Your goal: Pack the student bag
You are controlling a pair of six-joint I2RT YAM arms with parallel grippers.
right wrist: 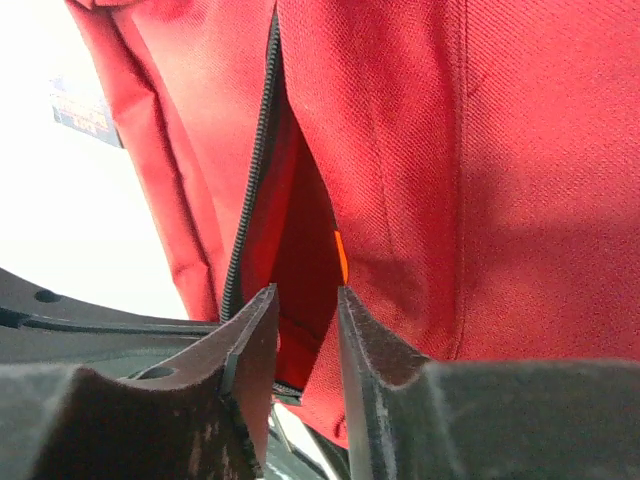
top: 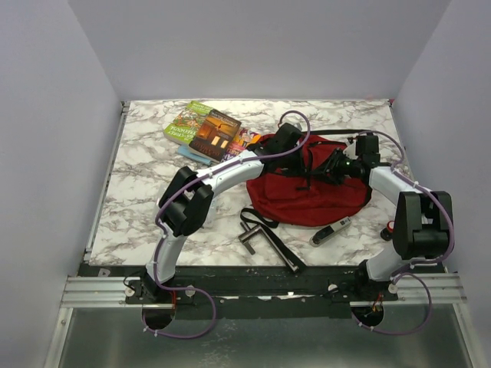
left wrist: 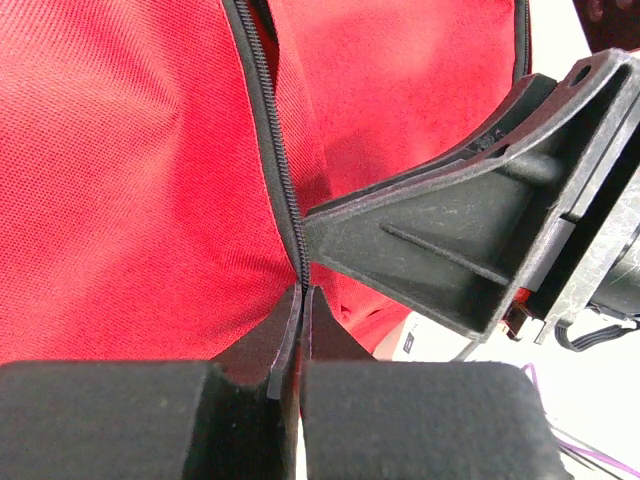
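The red bag (top: 288, 207) lies at the table's right half, filling most of both wrist views. My left gripper is shut at the zipper edge (left wrist: 271, 136); whether the edge is between its fingers is unclear. My right gripper is part open over the open zipper slit (right wrist: 256, 160), where a small orange piece shows inside. In the top view both grippers meet over the bag's middle, largely hiding their fingertips.
Several books (top: 215, 136) lie at the back left. A grey stapler (top: 331, 231) and black straps are at the front. The front left of the table is clear.
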